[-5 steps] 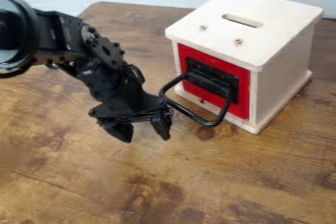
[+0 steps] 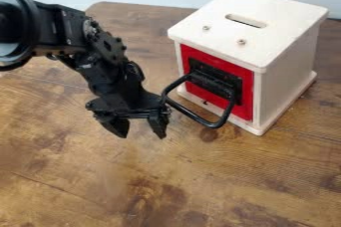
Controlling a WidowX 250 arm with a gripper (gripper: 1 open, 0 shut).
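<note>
My black gripper [image 2: 138, 125] hangs above the wooden table at the left, fingers pointing down and standing apart with nothing visible between them. Just to its right is a light wooden box [image 2: 288, 67] with a slot in its flat top and a red front panel [image 2: 200, 44]. A black handle [image 2: 213, 121] sticks out from a dark fitting on that panel, its loop close beside my gripper. Whether they touch is hard to tell.
The brown tabletop [image 2: 200, 186] is clear in front of the box and below the gripper. A pale wall runs behind the table's back edge.
My gripper has shifted very slightly left and up since about a second ago. The box and handle look unchanged.
</note>
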